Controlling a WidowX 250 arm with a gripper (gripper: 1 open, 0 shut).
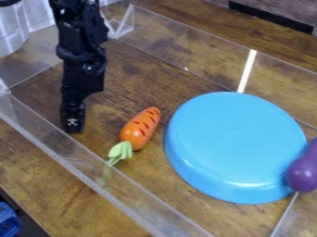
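My black gripper [77,104] reaches down from the top left to the wooden floor at the left side, near the clear tray wall; whether its fingers are open or shut is unclear. To its right lies an orange toy carrot [141,127], apart from the gripper, tilted with its green leaves toward the lower left.
A large blue round lid or dish [229,143] fills the right middle, with a purple eggplant [301,167] at its right edge. Clear walls surround the area; a blue object [6,220] sits outside at the lower left. The floor at the upper middle is clear.
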